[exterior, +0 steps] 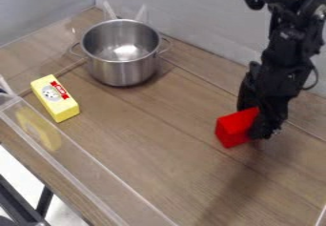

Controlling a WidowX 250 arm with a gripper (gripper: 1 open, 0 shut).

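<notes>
A red block [234,129] rests on the wooden table at the right, with my black gripper [254,121] down over its right part. The gripper's fingers are low beside the block and partly hide it; whether they are closed on it is hard to see. A steel pot [121,52] with two handles stands at the back left. A yellow box [55,98] with a red-and-white label lies at the left.
A white wall [204,20] bounds the table at the back. A clear plastic edge [71,163] runs along the left front. The middle and front of the wooden table [166,163] are bare.
</notes>
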